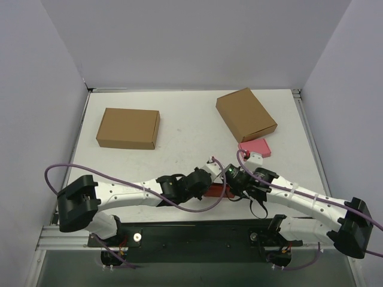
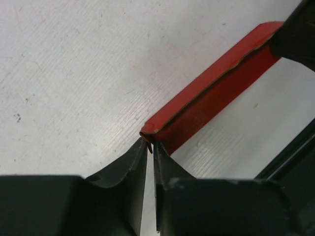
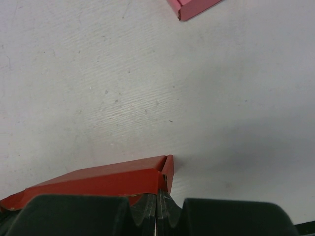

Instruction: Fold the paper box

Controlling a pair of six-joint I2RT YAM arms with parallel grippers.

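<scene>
A red paper box (image 1: 214, 190) lies near the table's front edge, mostly under both arms in the top view. The left wrist view shows its long red side (image 2: 211, 86) with a folded top edge; my left gripper is at its near corner, the fingertips close together at a small bent flap, how far apart is unclear. The right wrist view shows the box's red wall (image 3: 108, 179) and upright end flap; my right gripper is shut at that corner, whether on card is unclear.
A pink box (image 1: 254, 147) lies at the right, beside a brown box (image 1: 245, 113); another brown box (image 1: 127, 128) is at back left. The middle of the table is clear.
</scene>
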